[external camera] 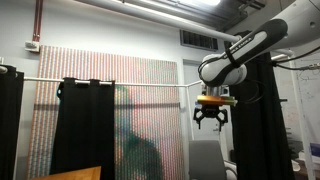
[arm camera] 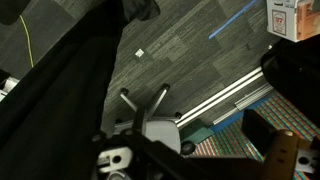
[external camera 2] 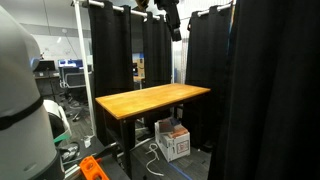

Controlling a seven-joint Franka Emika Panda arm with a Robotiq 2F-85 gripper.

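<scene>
My gripper (external camera: 210, 118) hangs high in the air, pointing down, its two dark fingers spread apart with nothing between them. A coloured band, orange to green, circles the wrist just above it. In the wrist view the fingers reach in dark from the bottom edge, with the floor, a chair, black curtains, a printed box and part of a colourful panel beyond them. The wooden table (external camera 2: 150, 101) has a bare top in exterior view 2, and just its corner (external camera: 80, 174) shows in exterior view 1. No object is near the fingers.
Black curtains (external camera: 84, 130) hang around the space. A grey chair (external camera: 207, 156) stands below the gripper. Under the table, a printed cardboard box (external camera 2: 172, 139) sits on the floor beside a loose white cable (external camera 2: 152, 158). Open air surrounds the gripper.
</scene>
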